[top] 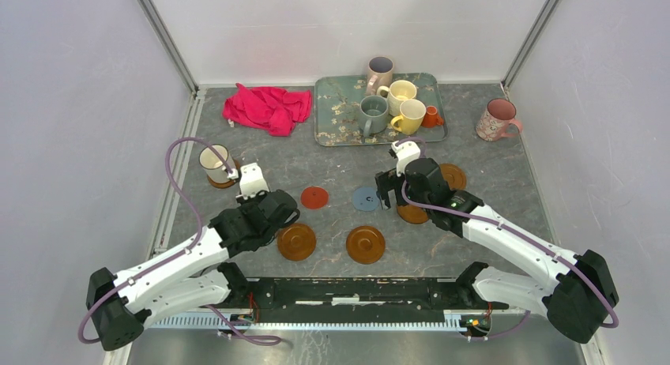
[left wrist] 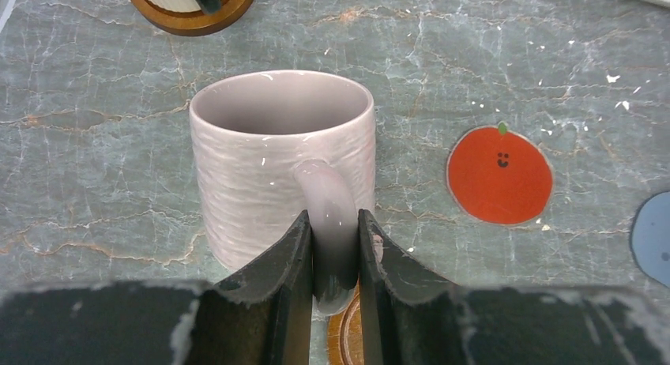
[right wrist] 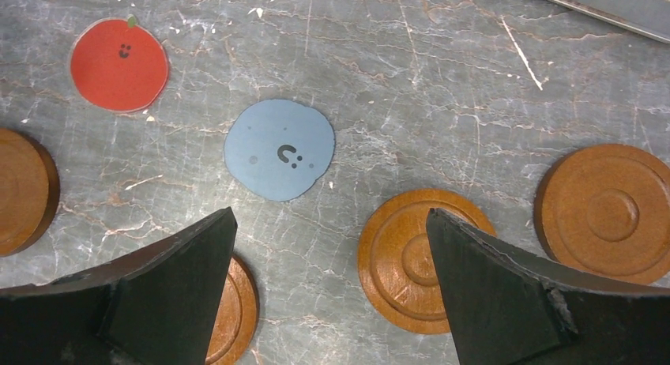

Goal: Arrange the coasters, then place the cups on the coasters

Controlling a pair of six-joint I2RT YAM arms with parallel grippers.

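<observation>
A pale pink, ribbed cup stands upright in the left wrist view. My left gripper is shut on its handle, one finger on either side. Whether the cup's base touches the table is not clear; from above, the arm covers most of it. To the cup's right lies a red fruit-shaped coaster, apart from it. A round brown coaster shows partly below the handle. My right gripper is open and empty, above the table near a blue coaster and another brown coaster.
A white cup stands on a brown coaster at the far left. Several cups crowd the green tray at the back, beside a pink cloth. A floral mug sits at the back right. Bare table lies between tray and coasters.
</observation>
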